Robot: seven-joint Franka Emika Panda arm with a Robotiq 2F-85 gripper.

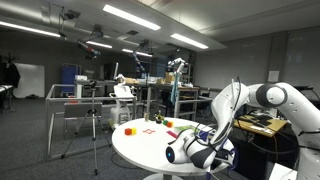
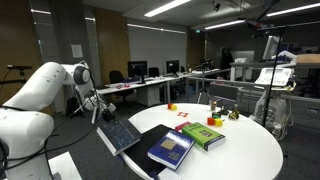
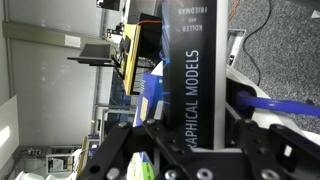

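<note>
A thick dark book (image 3: 193, 85), its spine lettered "GRAPHICAL MODELS" with the names Koller and Friedman, stands between the fingers of my gripper in the wrist view. The fingers are shut on its spine. In exterior view 2 the dark book (image 2: 118, 136) hangs tilted at the table's left edge, with my gripper (image 2: 102, 118) at its upper left. A blue book (image 2: 171, 147) and a green book (image 2: 203, 138) lie flat on the white table (image 2: 245, 160). My gripper's fingers are hard to make out in exterior view 1.
Small red and yellow blocks (image 2: 214, 122) sit farther back on the table. Beyond the far edge stand railings and a tripod (image 1: 95, 130). The table's right side is bare in exterior view 2.
</note>
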